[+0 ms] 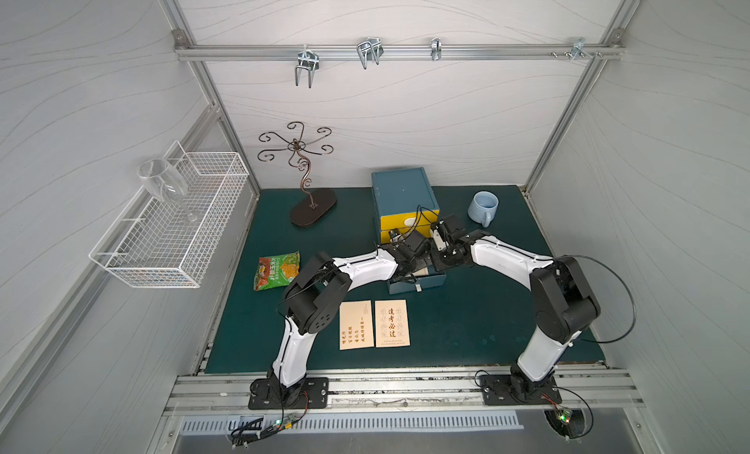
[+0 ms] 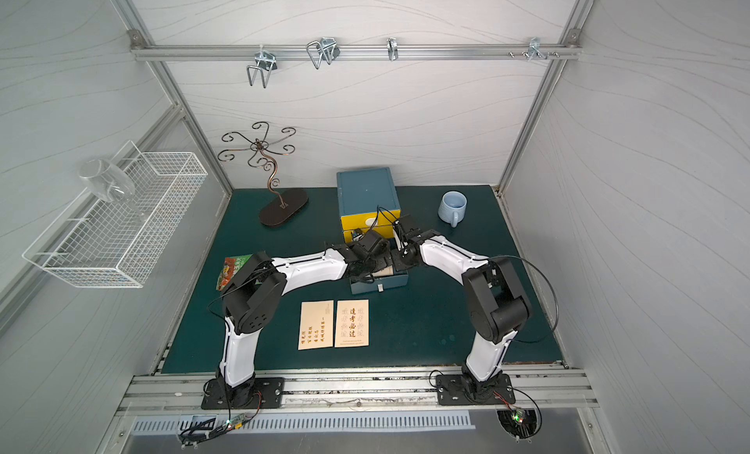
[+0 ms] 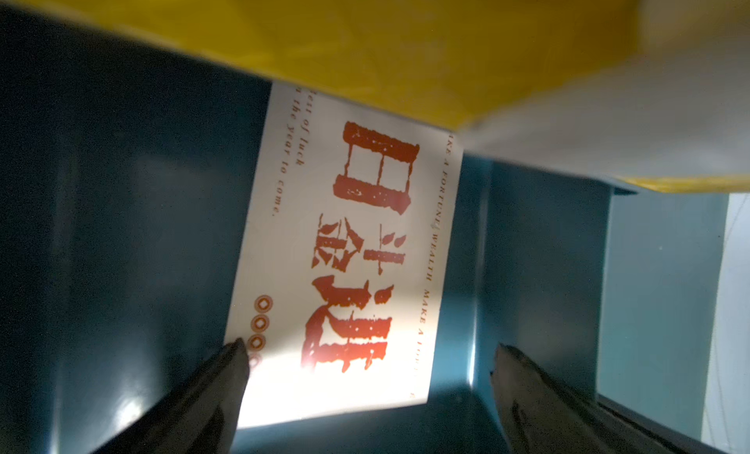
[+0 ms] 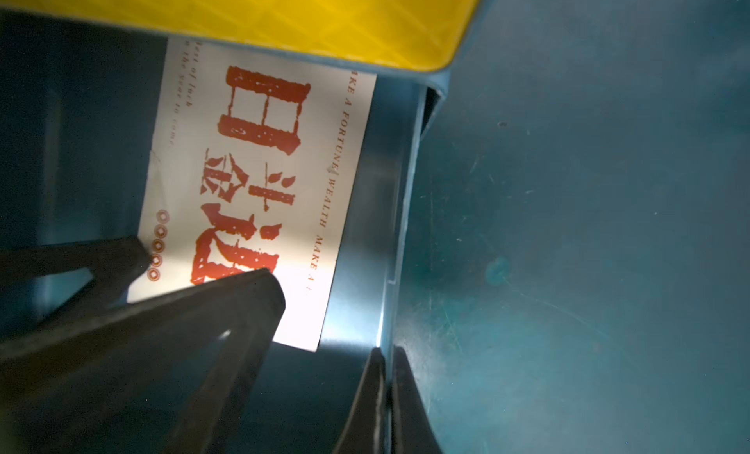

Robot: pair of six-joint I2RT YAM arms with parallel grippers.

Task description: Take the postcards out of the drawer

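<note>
A cream postcard [image 3: 343, 251] with red characters lies flat on the floor of the pulled-out blue drawer [image 3: 140, 219]. Its far end goes under the yellow front above. My left gripper is inside the drawer, open, its fingers spread on either side of the card's near end. In the right wrist view the left fingers [image 4: 258, 298] partly cover the card. My right gripper is shut at the top edge of the drawer's right wall; whether the thin wall is pinched is hard to tell. Two more postcards [image 1: 356, 325] lie on the table in front.
The blue cabinet [image 1: 402, 190] stands behind the drawer, its yellow front overhanging it. A mug [image 1: 483, 208] is at back right, a snack packet [image 1: 276, 271] at left, and a metal stand [image 1: 313, 207] at back left. Front right table is clear.
</note>
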